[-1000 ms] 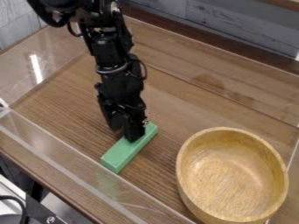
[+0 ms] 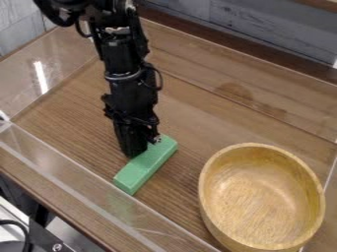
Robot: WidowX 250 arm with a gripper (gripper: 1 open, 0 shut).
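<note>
The black robot arm reaches down from the upper left to a flat green rectangular block (image 2: pixel 145 167) lying on the wooden tabletop. The gripper (image 2: pixel 137 144) is low at the block's upper end, partly over it. Its fingertips are dark and small, so whether anything is between them is hard to see.
A large tan round bowl (image 2: pixel 261 197) stands to the right of the green block. The wooden table (image 2: pixel 218 108) is clear behind it. A clear plastic edge runs along the left front, with cables below at the lower left.
The arm and gripper have shifted slightly left and back from over the green block, uncovering a little more of its upper end. The block and bowl look unmoved.
</note>
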